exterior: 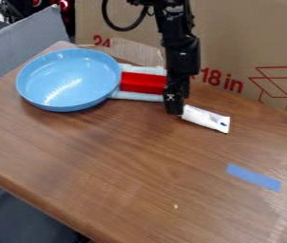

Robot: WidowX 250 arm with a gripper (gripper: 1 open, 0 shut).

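Note:
My black gripper (176,101) is low over the wooden table, at the near end of a white oblong item (206,120) that lies on the wood to the right. Left of the gripper are a red item (143,83) and pale blue-white pieces (135,96) around it. The fingertips are dark and overlap these things, so contact is unclear. A blue plate or bowl (67,80) sits at the upper left.
A strip of blue tape (253,177) is on the right of the table. A cardboard box (254,52) stands behind. The front of the table is clear.

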